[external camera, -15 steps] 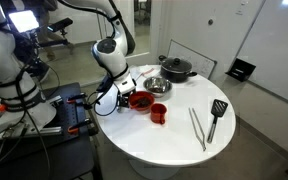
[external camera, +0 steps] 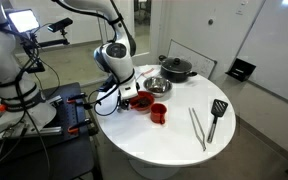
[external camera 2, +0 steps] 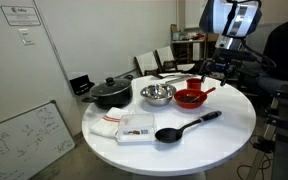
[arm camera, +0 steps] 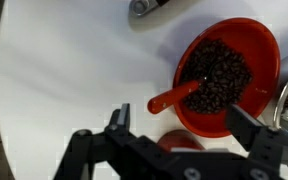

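My gripper stands open, with a black finger at each side of the lower wrist view and nothing held between them. Ahead of it lies a red bowl [arm camera: 193, 119] with dark beans [arm camera: 221, 68] inside. A red handle [arm camera: 168, 100] rests on the bowl's rim and reaches out over the white table; its other end is among the beans. Part of a red cup [arm camera: 180, 140] shows between the fingers, lower in the picture. In the first exterior view the gripper hangs at the near side of the bowl [external camera: 142, 102], its tips hard to make out.
A metal bowl [external camera 2: 158, 94] and a black lidded pot [external camera 2: 111, 92] stand close by. A black ladle [external camera 2: 172, 133], a clear box [external camera 2: 138, 126] and a white cloth [external camera 2: 106, 122] occupy one side. Tongs [external camera: 197, 129] and a black spatula [external camera: 216, 116] lie farther along. The table's front is clear.
The arm's head has shifted slightly to the right in the first exterior view. Bowl, cup and tools remain where they were.
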